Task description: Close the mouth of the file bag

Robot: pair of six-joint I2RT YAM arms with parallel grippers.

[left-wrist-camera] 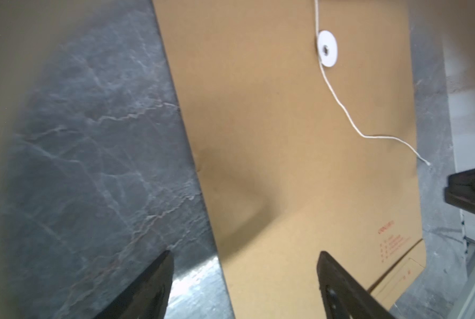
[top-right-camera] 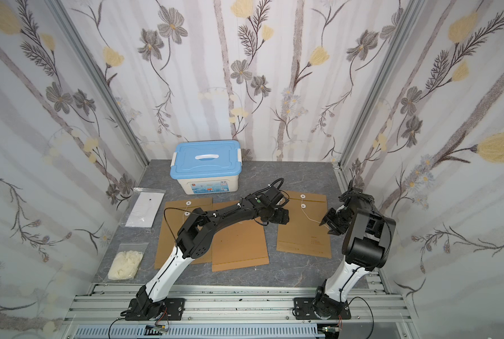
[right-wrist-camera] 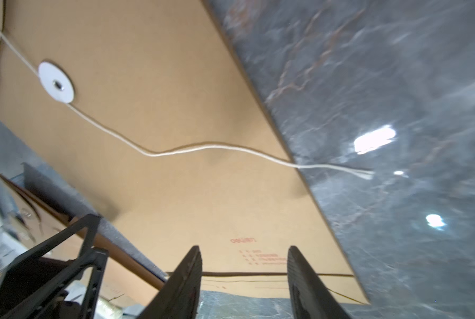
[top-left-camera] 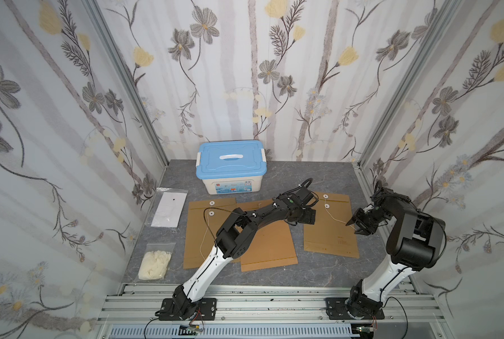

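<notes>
The right-hand brown file bag (top-left-camera: 328,231) lies flat, with white button discs (right-wrist-camera: 56,82) and a loose white string (right-wrist-camera: 210,144) running over its right edge. My left gripper is open over the bag's left edge, with nothing visible between its fingers. My right gripper is above the bag's right side near the string's end; its two fingertips show apart at the bottom of the right wrist view, and whether anything is between them is unclear.
Two more brown bags (top-left-camera: 268,248) lie left of this one, partly under my left arm. A blue-lidded box (top-left-camera: 231,155) stands at the back. A white packet (top-left-camera: 167,212) and a bag of white material (top-left-camera: 153,265) lie at left. Walls border the table closely.
</notes>
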